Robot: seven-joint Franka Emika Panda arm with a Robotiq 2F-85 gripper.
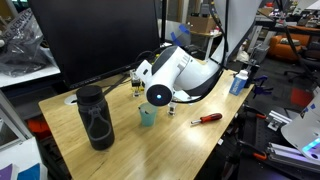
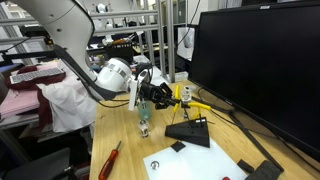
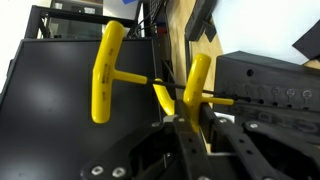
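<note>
My gripper is shut on a yellow T-handle (image 3: 196,84) in the wrist view; its pads are partly hidden by the handle. A second yellow T-handle (image 3: 102,72) stands beside it, with a thin dark shaft. The black rack with a row of holes (image 3: 270,85) lies close by on the right. From exterior view 2, the gripper (image 2: 168,98) is just left of the yellow handles, above the black rack (image 2: 187,130). Whether the held tool's shaft is still in the rack cannot be made out.
A black monitor (image 2: 260,65) stands behind the rack. On the table are a red screwdriver (image 1: 206,119), a teal cup (image 1: 148,116), a black water bottle (image 1: 96,118) and a white sheet (image 2: 190,162). The table's front centre is clear.
</note>
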